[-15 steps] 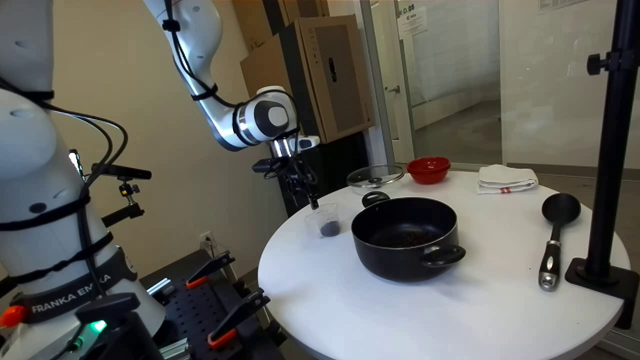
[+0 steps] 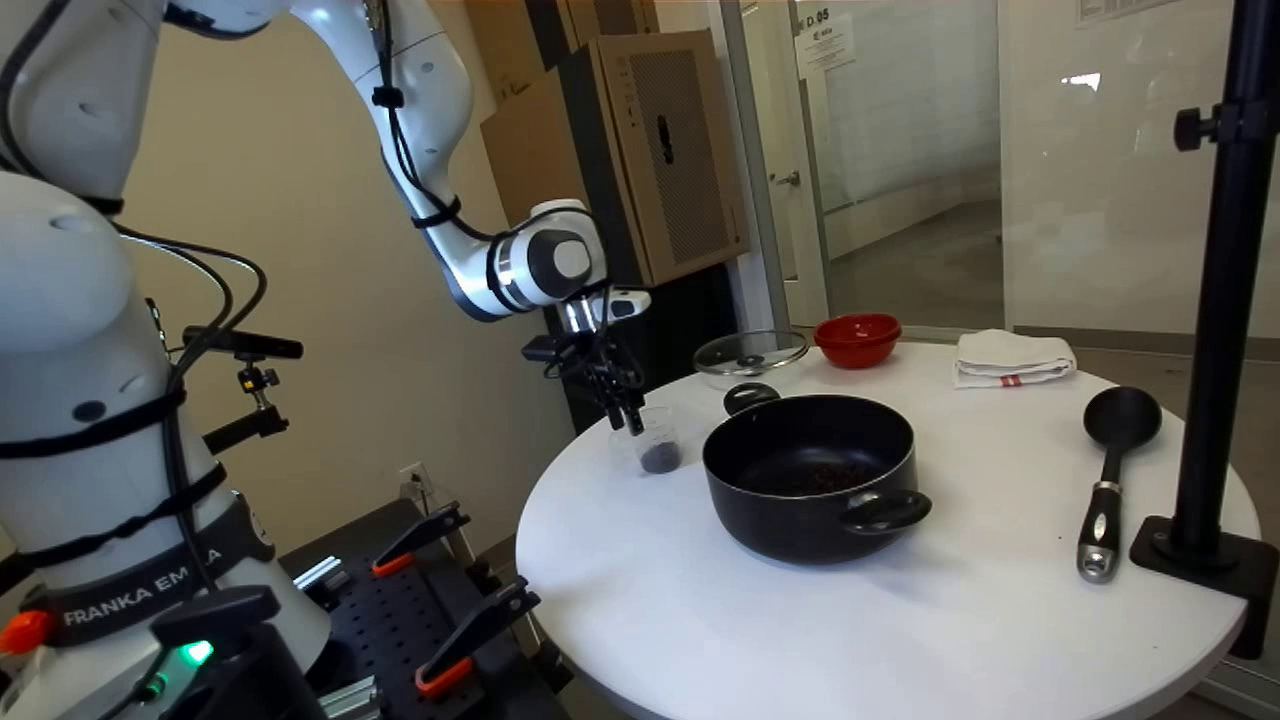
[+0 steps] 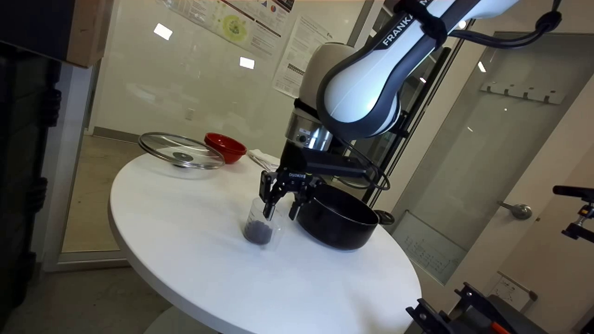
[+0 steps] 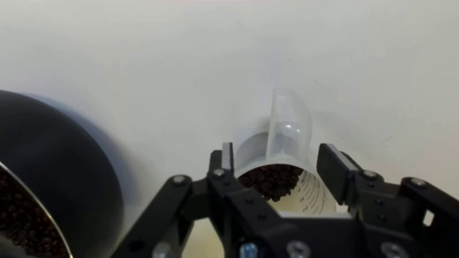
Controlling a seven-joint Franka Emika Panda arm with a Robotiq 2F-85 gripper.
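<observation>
A clear measuring cup [image 3: 258,222] with dark beans in its bottom stands upright on the white table. In the wrist view its handle points up the picture, and the beans [image 4: 273,181] show through its mouth. My gripper is partly open above the cup, one finger on either side of the rim in that view. Seen in exterior view 2, the fingertips [image 3: 269,212] are at about the height of the cup's upper part; whether they touch it I cannot tell. Left of the cup in the wrist view is the black pot [image 2: 806,516], with beans inside.
A glass lid [image 2: 751,353] and red bowls [image 2: 857,341] are at the table's back, near a folded white towel [image 2: 1014,358]. A black ladle [image 2: 1108,480] lies on the far right beside a black pole [image 2: 1206,300]. The front of the table is clear.
My gripper has come lower and slightly to the right in exterior view 1, so it now overlaps the cup's upper part. Cup and pot have stayed put.
</observation>
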